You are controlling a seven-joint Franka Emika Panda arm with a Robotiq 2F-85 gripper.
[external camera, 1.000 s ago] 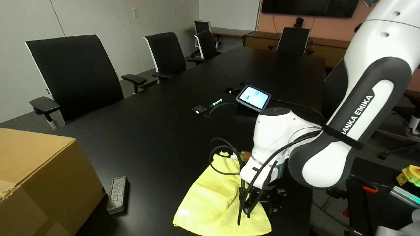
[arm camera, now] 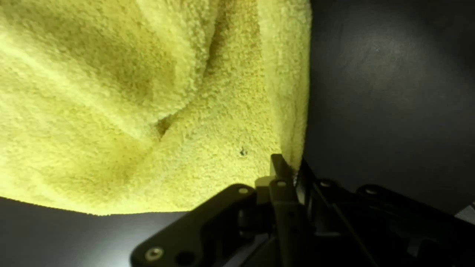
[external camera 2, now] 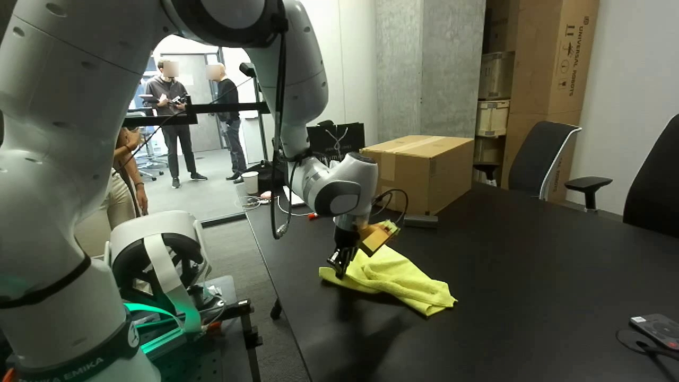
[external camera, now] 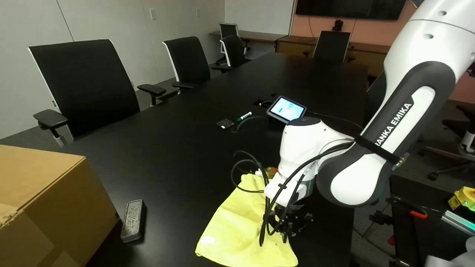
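Observation:
A yellow cloth (external camera: 242, 222) lies rumpled on the black table, with folds across its middle in the wrist view. My gripper is shut on the cloth's edge, and the pinched border runs up from between the fingertips. In exterior view 2 the gripper (external camera 2: 338, 272) points down at the near left part of the cloth (external camera 2: 407, 280), close to the table surface. Cables and the wrist hide much of the fingers in exterior view 1.
A cardboard box (external camera: 53, 209) and a dark eraser (external camera: 133, 220) stand left of the cloth. Farther back are a tablet (external camera: 287, 109), a green marker (external camera: 244, 116) and a small black device (external camera: 225, 124). Between these and the cloth the table is bare.
In exterior view 1 the arm and gripper have shifted left and slightly up. The cloth's near right corner has been drawn left with them, while its left corner has stayed put.

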